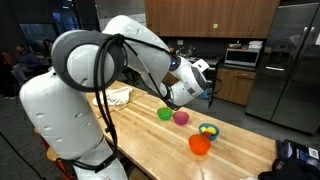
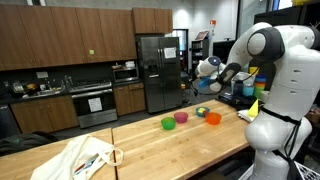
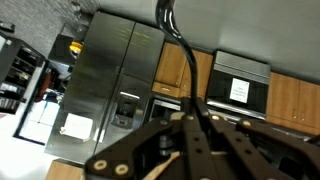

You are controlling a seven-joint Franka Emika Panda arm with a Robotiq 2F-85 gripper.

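Note:
In the wrist view my gripper points out toward the kitchen. Its black fingers come together at the base of a dark, glossy curved strip [image 3: 190, 55], which rises from there to the top edge. What the strip belongs to is unclear. Seen from outside, the hand [image 1: 200, 70] is held up above the far part of the table; its fingertips are too small to make out. Below stand a green bowl [image 1: 165, 114], a pink bowl [image 1: 181, 118], a blue bowl [image 1: 208, 130] with yellow things inside and an orange bowl [image 1: 200, 145].
The wooden table [image 2: 160, 145] is bare in its middle. A white cloth [image 2: 80, 158] lies at its near left end in the second exterior view. Stools [image 1: 45, 128] stand beside the table. Behind are a fridge [image 2: 165, 72] and a stove [image 2: 93, 104].

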